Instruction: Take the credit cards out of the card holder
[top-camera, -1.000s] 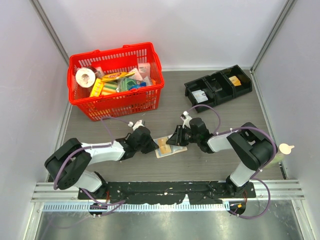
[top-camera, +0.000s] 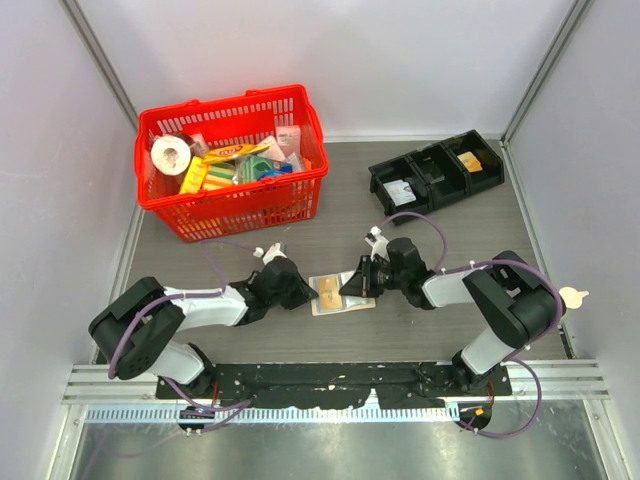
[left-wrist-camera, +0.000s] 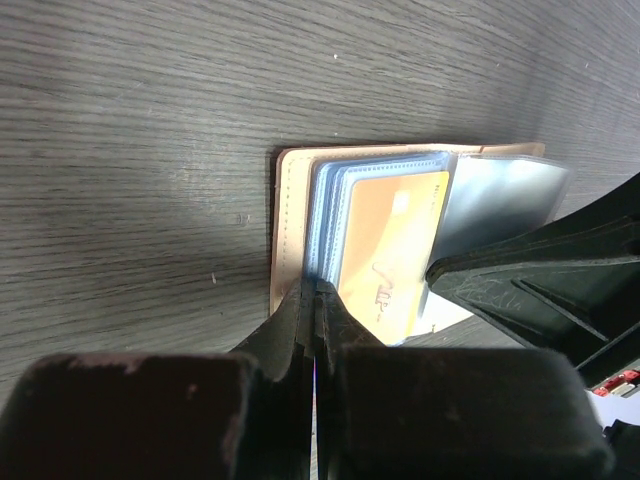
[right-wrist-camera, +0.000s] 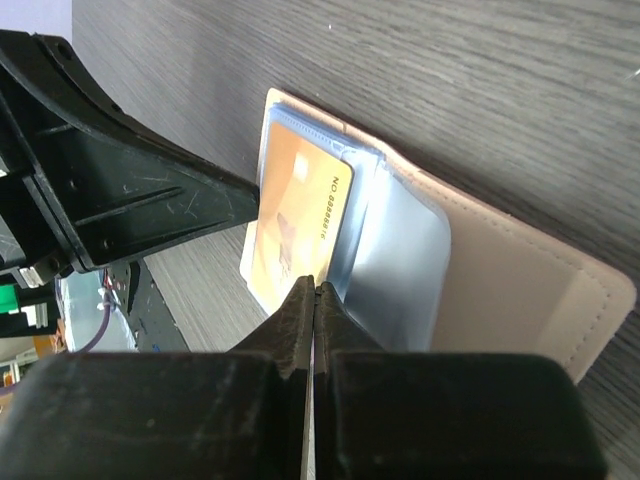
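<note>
An open tan card holder (top-camera: 320, 305) lies on the table between my grippers, with clear plastic sleeves (right-wrist-camera: 395, 260) and an orange card (left-wrist-camera: 385, 255) (right-wrist-camera: 300, 210) in one sleeve. My left gripper (top-camera: 306, 292) is shut, its tips at the sleeves' edge beside the card, nothing visible between them. My right gripper (top-camera: 362, 288) is also shut, its tips low over the sleeves by the card, nothing visible between them. In the left wrist view, the right gripper's dark body reaches over the clear sleeve.
A red basket (top-camera: 230, 205) full of goods stands at the back left. A black divided tray (top-camera: 435, 175) sits at the back right. Bare table surrounds the card holder, mainly behind and in front of it.
The right gripper and arm have shifted slightly to the right over the card holder. The left arm is nearly unchanged.
</note>
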